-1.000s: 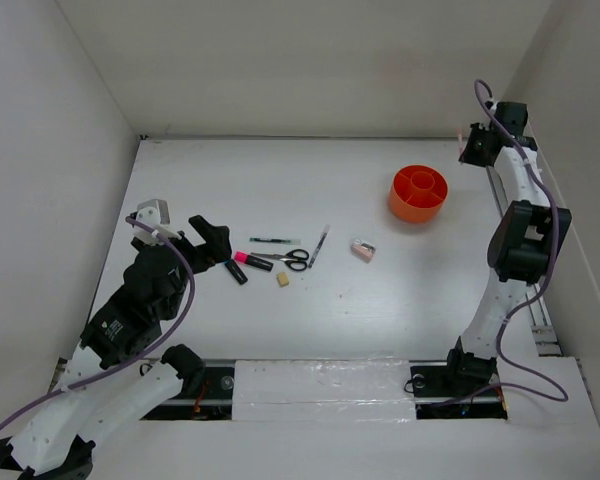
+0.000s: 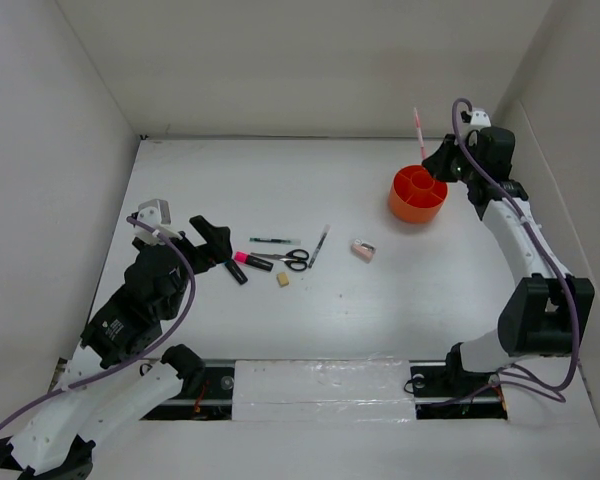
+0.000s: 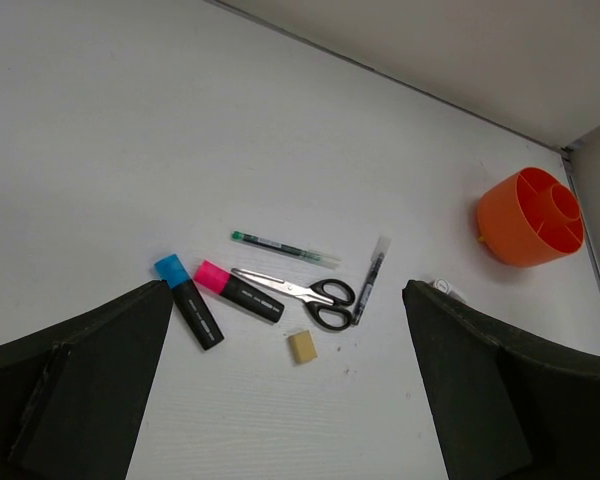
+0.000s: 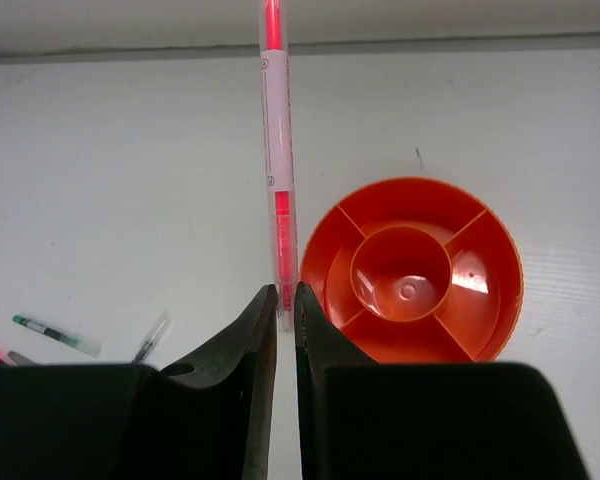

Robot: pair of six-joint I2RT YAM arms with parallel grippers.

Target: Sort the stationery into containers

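Observation:
My right gripper is shut on the lower end of a red-and-pink pen (image 4: 278,130), which points up past the fingertips. In the top view this gripper hangs at the back edge of the orange divided holder (image 2: 416,208); the holder's compartments look empty. At the left, my left gripper stands open above the table, nothing between its fingers. Ahead of it lie a blue-capped marker (image 3: 192,305), a pink-capped marker (image 3: 242,292), scissors (image 3: 305,293), a green-tipped pen (image 3: 280,247), a dark pen (image 3: 370,283) and a small tan block (image 3: 302,347).
A small pale pink-and-white item (image 2: 363,249) lies between the dark pen and the holder. Walls close in the back and sides. The table is bare in front of the holder and across the back left.
Over the last second my right arm has swung in from the far right, bringing the pen leftward to the holder. The left arm and the things on the table have stayed put.

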